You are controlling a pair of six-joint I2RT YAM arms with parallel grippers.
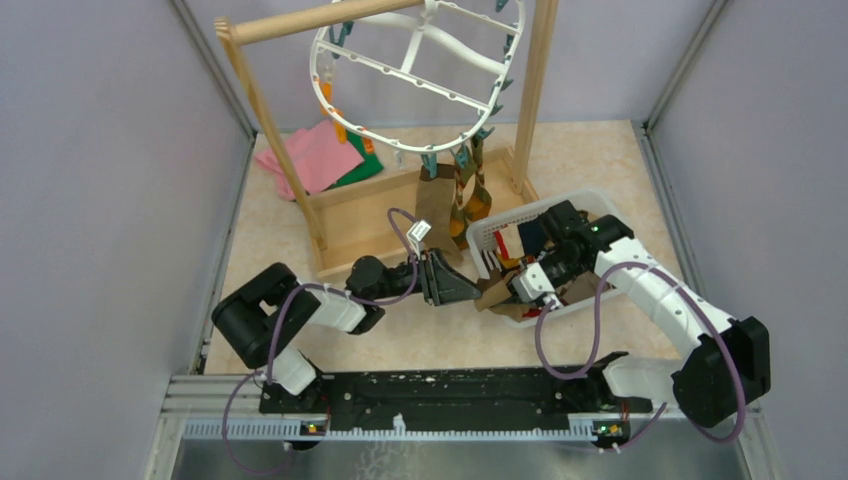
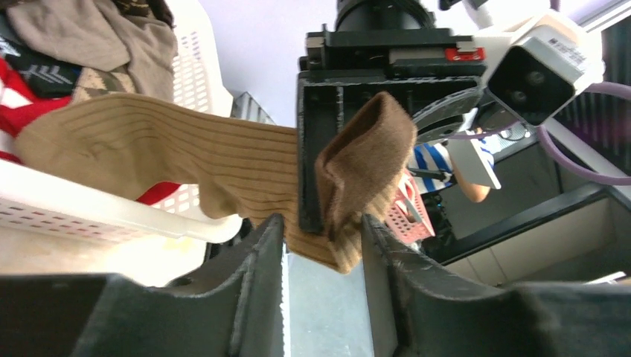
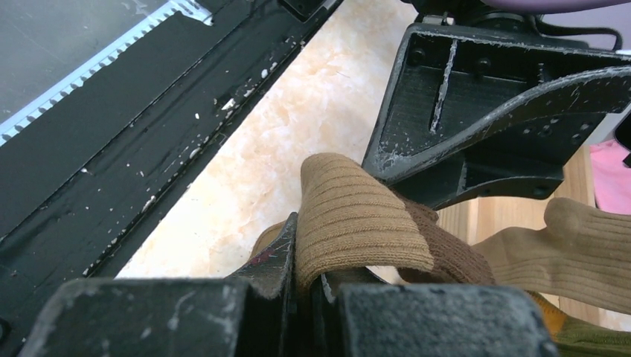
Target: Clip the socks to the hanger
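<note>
A brown ribbed sock (image 1: 492, 293) (image 2: 223, 163) (image 3: 357, 223) is pinched in my right gripper over the front-left corner of the white basket (image 1: 480, 230). My left gripper (image 1: 460, 288) is part open, its fingertips just beside the sock's folded end, which in the left wrist view appears between or just beyond them; contact cannot be told. Above, the white hanger (image 1: 410, 135) carries clips, with several brown and patterned socks (image 1: 436, 205) hanging at its front.
The wooden frame (image 1: 250, 85) stands in a wooden tray (image 1: 350, 240). Pink cloth (image 1: 305, 160) and green cloth lie at back left. The table front (image 1: 400, 355) is clear.
</note>
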